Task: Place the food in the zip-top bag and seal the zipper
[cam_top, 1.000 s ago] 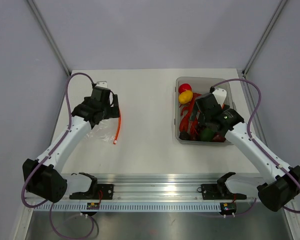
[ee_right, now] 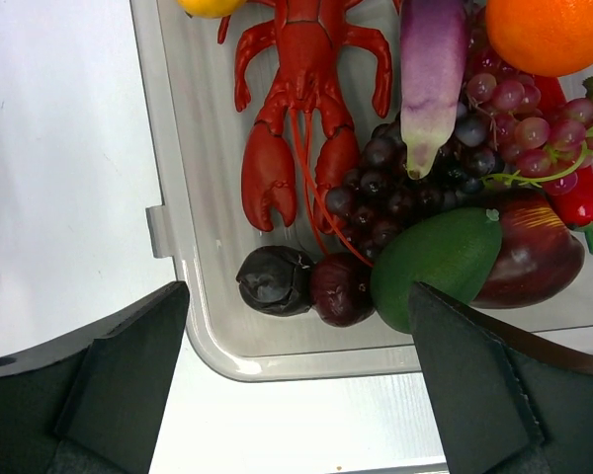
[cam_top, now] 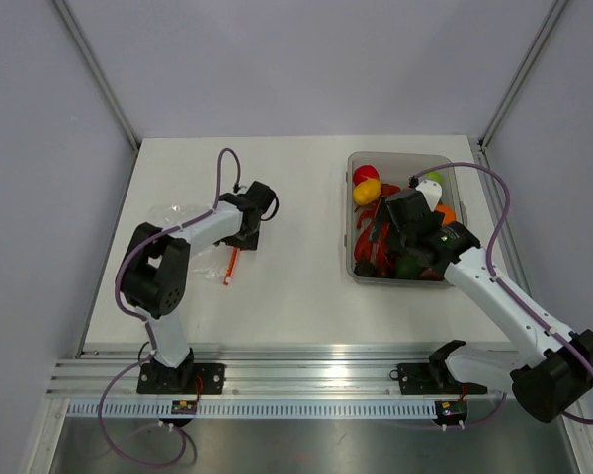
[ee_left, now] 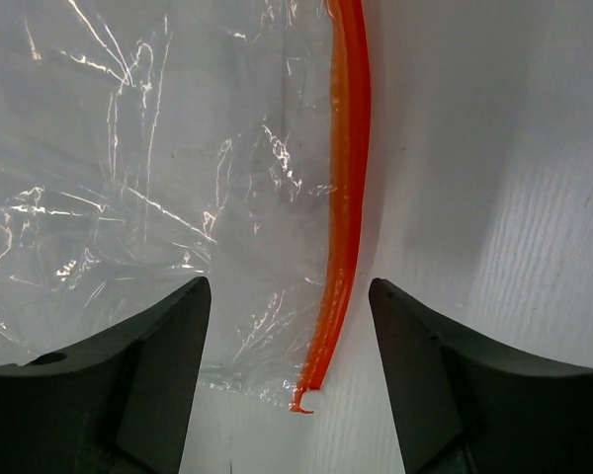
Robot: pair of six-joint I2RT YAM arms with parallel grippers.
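The clear zip bag (ee_left: pixel 158 197) lies flat on the table, its orange zipper strip (ee_left: pixel 344 197) along one side. My left gripper hangs over it, fingers apart either side of the strip's end with nothing held. My right gripper is open above the grey tray of food, which holds a red lobster (ee_right: pixel 267 168), black grapes (ee_right: pixel 376 197), red grapes (ee_right: pixel 524 128), an eggplant (ee_right: pixel 430 59), an orange (ee_right: pixel 558 30), an avocado (ee_right: pixel 425 267), peppers and other produce.
The tray (cam_top: pixel 395 281) sits on the table's right half. The middle and front of the white table (cam_top: pixel 296 296) are bare. Metal rails run along the table's front and sides.
My left arm has swung rightward and folded inward, its gripper now at the bag's zipper side. The right arm has shifted only slightly.
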